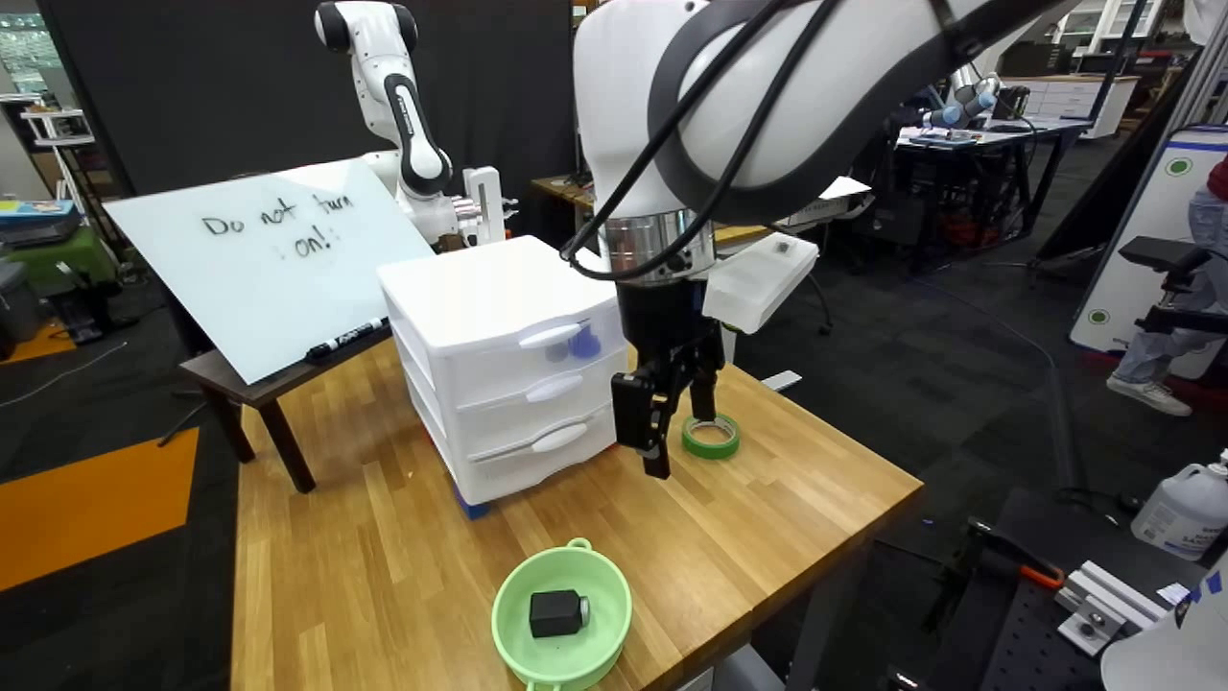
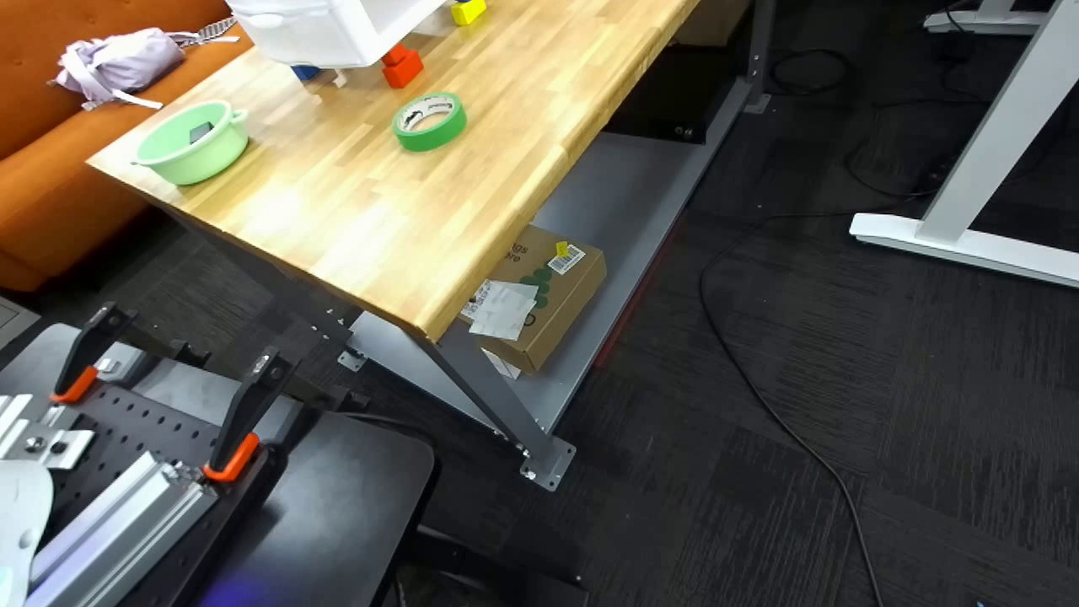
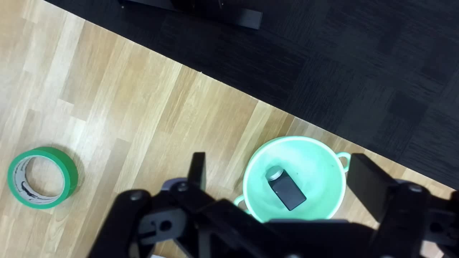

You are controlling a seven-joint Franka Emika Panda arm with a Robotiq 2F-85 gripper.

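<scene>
In exterior view 1 my gripper (image 1: 679, 443) hangs above the table, fingers down, between the drawer unit and the tape roll. In the wrist view its black fingers (image 3: 197, 170) are spread wide apart, open, with nothing held. A light green bowl (image 3: 331, 202) with two small loop handles shows between and beyond them, well below. Inside it lies a small black bottle (image 3: 287, 190) with a grey cap, on its side. Exterior view 1 puts the bowl (image 1: 514, 645) at the table's near end. A green tape roll (image 3: 71, 174) lies flat on the bare wood, off to the left in the wrist view.
A white three-drawer unit (image 1: 541, 397) stands on the table, close beside my gripper. Behind it leans a whiteboard (image 1: 276, 259) with a marker (image 1: 345, 338) at its foot. Red blocks (image 2: 402, 66) sit by the unit. Bare wood lies between tape and bowl.
</scene>
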